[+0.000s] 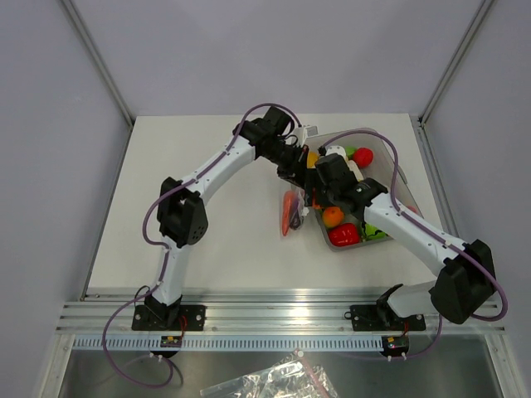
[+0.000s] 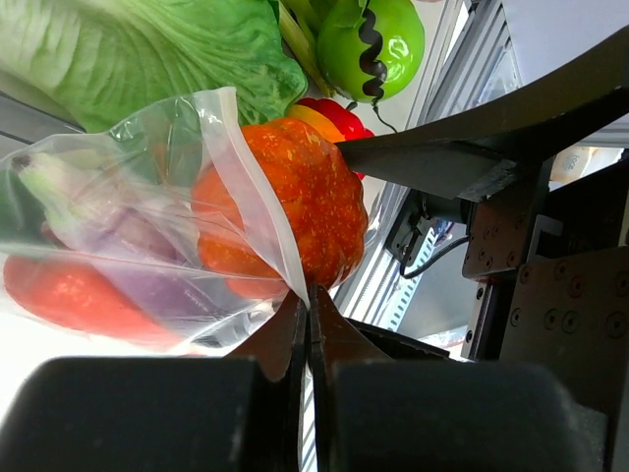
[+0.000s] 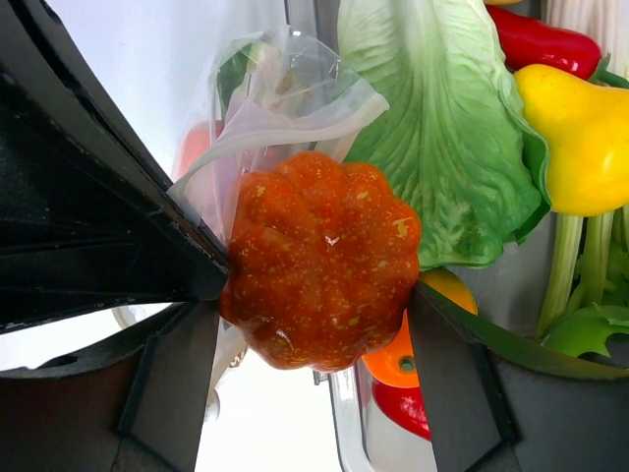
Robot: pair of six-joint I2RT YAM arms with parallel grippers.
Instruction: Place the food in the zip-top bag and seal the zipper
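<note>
The clear zip top bag (image 2: 128, 246) holds a red vegetable (image 2: 84, 295) and a purple eggplant (image 2: 147, 241). My left gripper is shut with the bag's white rim at its fingertips. At the bag's mouth sits an orange-red pumpkin, partly behind the clear film and partly outside it in the left wrist view. My right gripper has a finger on either side of the pumpkin; whether they press on it cannot be told. From above, both grippers meet at the bin's left side and hide the pumpkin's top.
The grey bin (image 1: 406, 186) on the right holds several play foods, among them lettuce (image 3: 442, 138), a yellow pear-shaped piece (image 3: 575, 138) and an orange (image 1: 333, 217). The white table (image 1: 166, 257) is clear on the left.
</note>
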